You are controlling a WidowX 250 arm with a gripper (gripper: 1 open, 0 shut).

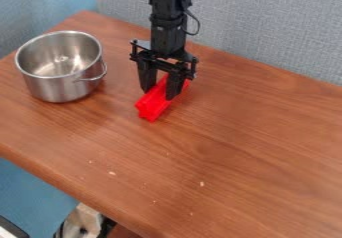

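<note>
My black gripper [162, 77] points straight down near the back left of the table and is shut on a red elongated object [152, 105], which lies at table level and angles toward the front left. The gripper's fingers cover the far end of the red object. To the left of it stands a steel pot [52, 82] with a wire handle on its near right side, apart from both.
The wooden table [241, 152] is clear to the right and in front. Grey padded walls bound it at the back and left. Some hardware shows below the table's edge at the bottom left.
</note>
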